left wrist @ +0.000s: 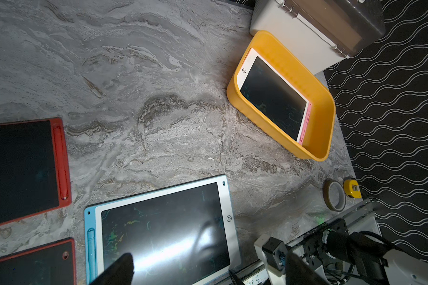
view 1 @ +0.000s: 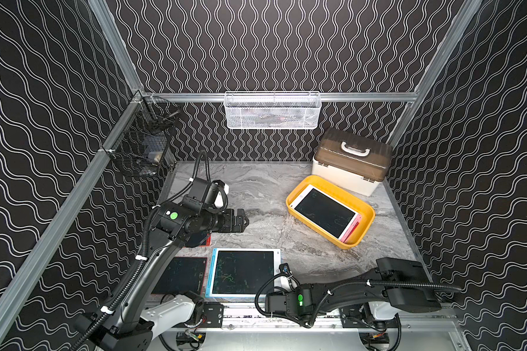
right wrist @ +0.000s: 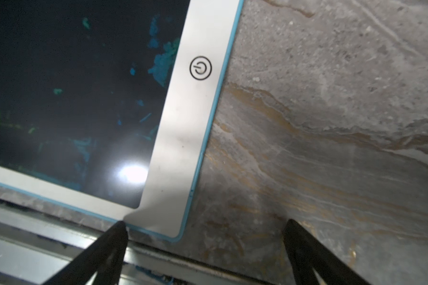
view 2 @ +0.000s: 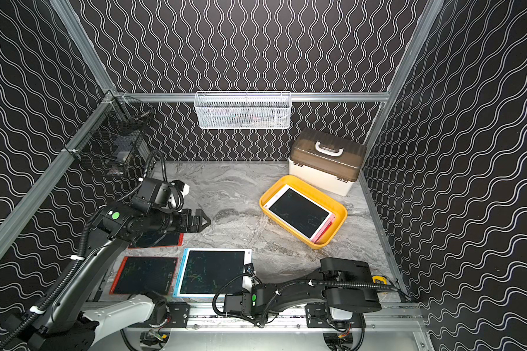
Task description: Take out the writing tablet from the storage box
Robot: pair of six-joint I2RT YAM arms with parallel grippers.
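A pink-and-white writing tablet (view 1: 325,211) lies slanted inside the yellow storage box (view 1: 300,220), at the right of the table. On the front of the table rests a blue-and-white tablet (left wrist: 165,231), flat, its screen marked with faint coloured strokes. My left gripper is open and empty, hanging above the table to the left of the box. Over the lower right corner of the blue tablet, my right gripper is open; that corner lies between its blurred fingers in the right wrist view, and whether they touch it I cannot tell.
Two red tablets (left wrist: 61,163) (view 2: 143,275) lie left of the blue one. Behind the yellow box stands a brown-lidded case (view 1: 357,153). Tape (left wrist: 335,195) and a yellow tape measure (left wrist: 352,188) sit near the right edge. The table's middle is bare.
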